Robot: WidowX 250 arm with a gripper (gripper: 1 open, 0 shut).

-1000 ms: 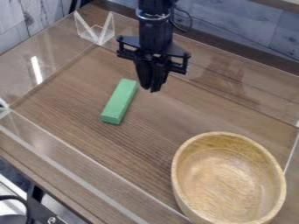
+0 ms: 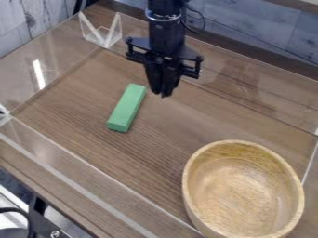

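My gripper point(image 2: 165, 82) hangs over the upper middle of the wooden table, its fingers pointing down; whether they are open or shut is hard to make out. Below and to the left of it a green rectangular block point(image 2: 126, 107) lies flat on the table, apart from the fingers. A large tan bowl point(image 2: 241, 209) sits at the lower right, well away from the gripper.
The wooden tabletop point(image 2: 87, 149) is otherwise largely clear. White frame-like objects stand at the upper left and left edge, and black cables show at the bottom left corner.
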